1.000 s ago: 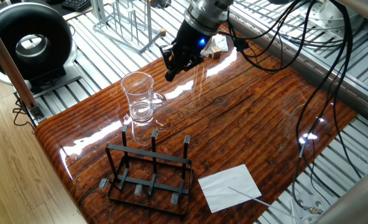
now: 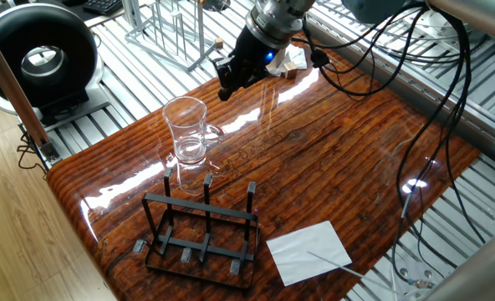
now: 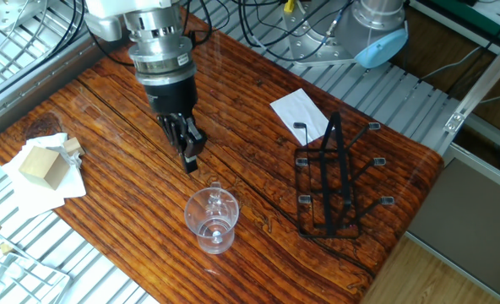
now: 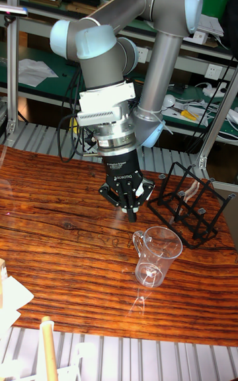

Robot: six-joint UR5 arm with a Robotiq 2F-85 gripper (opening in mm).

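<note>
A clear glass mug (image 2: pixel 186 134) stands upright on the brown wooden table, its handle toward my arm's side. In the second exterior view, the mug (image 3: pixel 213 221) is just below and right of my gripper (image 3: pixel 190 160). My gripper (image 4: pixel 131 214) points downward above the table, apart from the mug (image 4: pixel 156 260), which stands to its lower right in the third exterior view. Its dark fingers overlap from these angles, so how far they stand apart is unclear; nothing visible hangs from them. A black metal rack (image 2: pixel 204 249) stands empty near the table's edge.
A white sheet (image 2: pixel 309 252) lies flat beside the rack. At another edge, a wooden block (image 3: pixel 44 167) rests on white paper with a smaller piece next to it. Cables (image 2: pixel 461 125) hang from the arm. Much of the tabletop between is bare.
My gripper has shifted slightly to the left and upward in the first exterior view and looks turned a little. The mug, rack and sheet have stayed put.
</note>
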